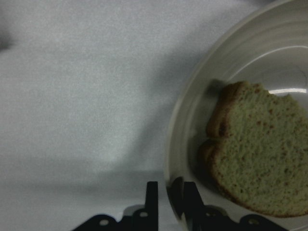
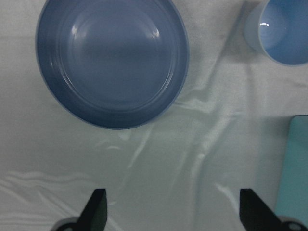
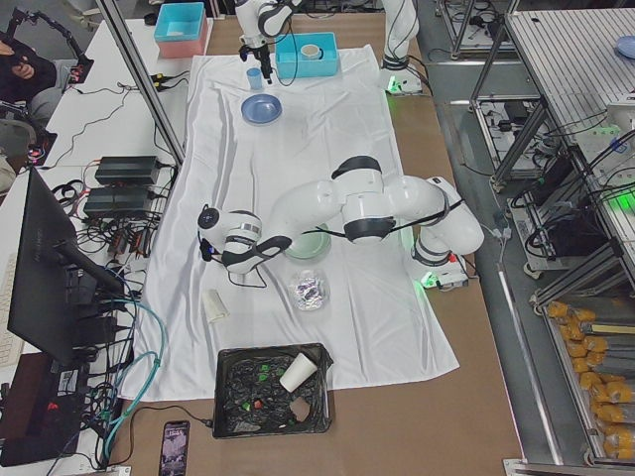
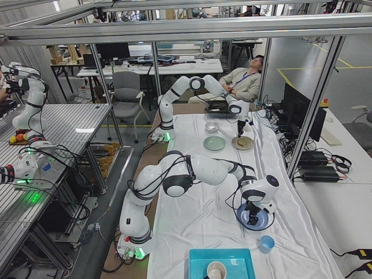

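A bread slice [image 1: 260,154] lies on a pale plate [image 4: 235,141]. My left gripper is at that plate's rim, fingertips a small gap apart; whether it grips the rim is unclear. My right gripper is open and empty, above the cloth beside the blue plate [image 2: 113,62]. A blue cup [image 2: 284,29] stands near that plate, with a teal tray [image 2: 296,168] alongside.
A green plate [image 4: 214,143] and a foil dish [image 3: 308,290] are near the left arm. A black bin [image 3: 228,397] holds a white cup and clutter. The cloth's middle is clear.
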